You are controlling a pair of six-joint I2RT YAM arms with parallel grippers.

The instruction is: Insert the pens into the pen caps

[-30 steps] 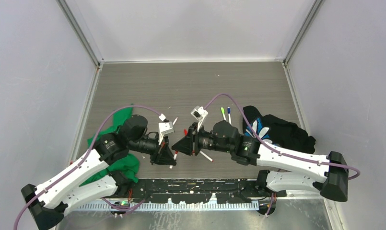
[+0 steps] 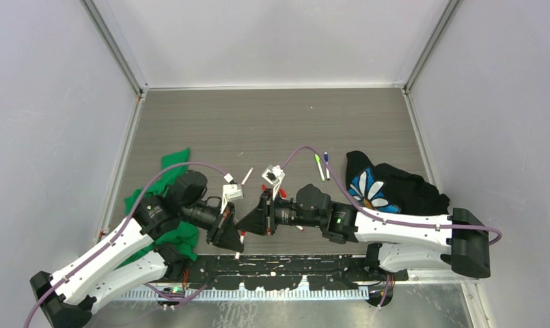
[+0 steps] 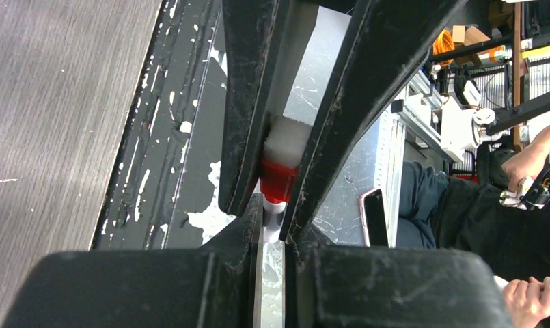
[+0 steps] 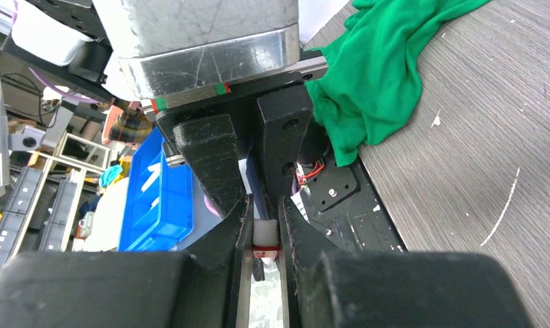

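Observation:
Both grippers meet at the front centre of the top view. My left gripper (image 2: 231, 242) is shut on a white pen (image 3: 272, 225), which stands out below it with red showing in the top view. My right gripper is shut on a red cap (image 4: 265, 252) with a pale top, which sits in line with that pen; whether the pen is fully seated in the cap cannot be told. A white pen (image 2: 248, 175), a green-capped pen (image 2: 320, 167) and a blue-capped pen (image 2: 326, 166) lie behind.
A green cloth (image 2: 176, 160) lies at the left, a black cloth with a flower print (image 2: 412, 191) at the right. Red items (image 2: 283, 193) lie partly hidden behind the right gripper. The back of the board is clear.
Both grippers, with the pen and cap between them, have moved toward the front and left, close together throughout.

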